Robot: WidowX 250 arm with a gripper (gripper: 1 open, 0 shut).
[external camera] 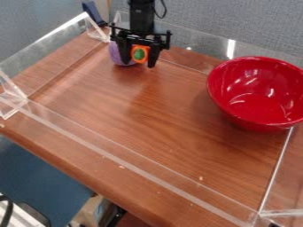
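My black gripper (pixel 140 44) hangs low at the back of the wooden surface, right over a small orange object with a green centre (pixel 140 54). A purple object (pixel 119 55) sits just left of it, partly behind the gripper. Whether the fingers are closed on either object is too small to tell.
A large red bowl (pixel 254 93) stands on the right side of the wooden surface. Clear low walls border the area on all sides. The middle and front of the surface are bare.
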